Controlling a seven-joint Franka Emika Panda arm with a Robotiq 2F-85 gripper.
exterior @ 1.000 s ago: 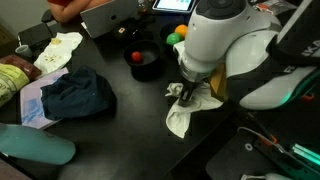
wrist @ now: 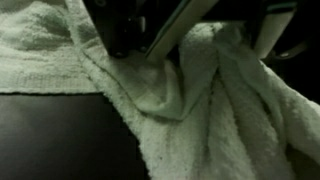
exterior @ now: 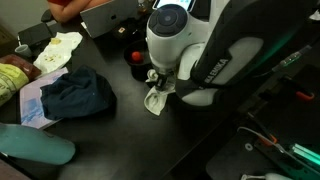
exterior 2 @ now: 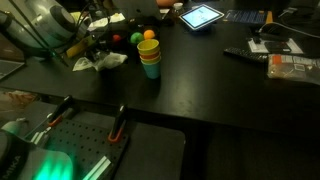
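Note:
A white cloth (exterior: 156, 99) lies crumpled on the dark table under the arm, and in exterior view 2 the same cloth (exterior 2: 108, 62) shows near the table's far left. My gripper points down into it; its dark fingers (wrist: 118, 35) reach among folds of the cloth (wrist: 165, 115) in the wrist view. The fingertips are sunk in or hidden by the fabric, so whether they pinch it cannot be made out. From exterior view 1 the arm covers most of the gripper.
Close by the cloth stands a black bowl (exterior: 139, 73) with a red ball (exterior: 137, 57). A dark bundle of fabric (exterior: 77, 95) and a teal cylinder (exterior: 38, 145) are to the left. Stacked cups (exterior 2: 150, 58) stand right of the cloth; the table's middle (exterior 2: 215, 85) is clear.
The arm has moved left in exterior view 1, toward the black bowl. The cloth has shifted the same way along with it and now shows smaller beside the arm.

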